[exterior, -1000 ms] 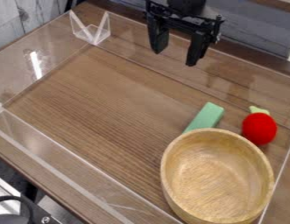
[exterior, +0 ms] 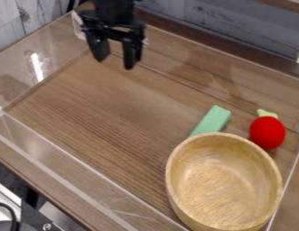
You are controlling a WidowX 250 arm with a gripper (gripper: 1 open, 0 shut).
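My black gripper (exterior: 113, 50), motion-blurred, hangs open over the upper left of the wooden table. On the right lie a red tomato-like object (exterior: 267, 134) with a green top and a mint-green block (exterior: 210, 123). A large tan bowl (exterior: 224, 185) stands at the lower right.
The wooden table (exterior: 103, 126) has wide free room in the middle and left. A clear object at the upper left is mostly hidden behind the gripper. Walls edge the back, and a black cable (exterior: 7, 221) shows at the lower-left corner.
My gripper has swept left from the upper middle right to the upper left. The bowl, block and red object are unmoved.
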